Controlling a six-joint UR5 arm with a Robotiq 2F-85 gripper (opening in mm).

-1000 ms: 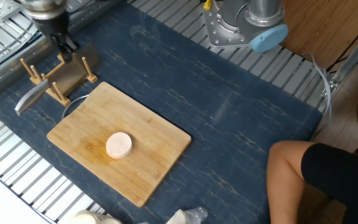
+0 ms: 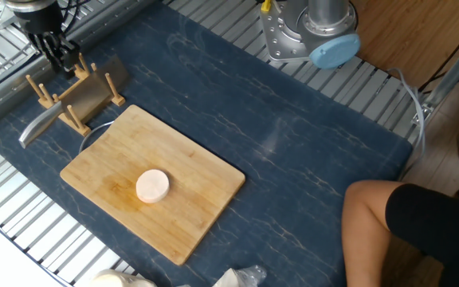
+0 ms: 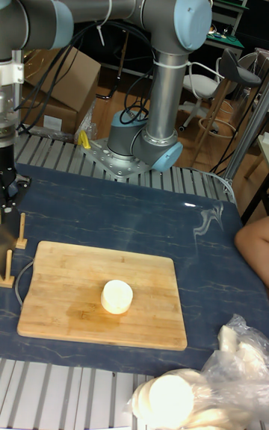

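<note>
A cleaver (image 2: pixel 94 94) with a broad metal blade lies in a wooden peg rack (image 2: pixel 75 122), its silver handle sticking out to the lower left. My dark gripper (image 2: pixel 68 65) hangs at the rack's far side, close to the upper pegs; whether it touches them is unclear. Whether the gripper is open or shut cannot be made out, and the handle is well clear of its fingers. On the wooden cutting board (image 2: pixel 110 163) rests a pale round piece (image 2: pixel 152 186), roughly mid-board. In the other view the gripper (image 3: pixel 10 203) is cut by the left edge, and the cleaver is not distinguishable there.
Clear plastic bags with pale round pieces (image 3: pixel 171 402) lie at the near right. A person's arm (image 2: pixel 365 231) rests at the table's right side. The robot base (image 2: pixel 305 32) stands at the back. Right of the board, the dark mat (image 2: pixel 293 159) is bare.
Over the last second my gripper has shifted left in exterior view 2, from above the blade to the rack's upper left side. Cleaver, rack, board and round piece have stayed put.
</note>
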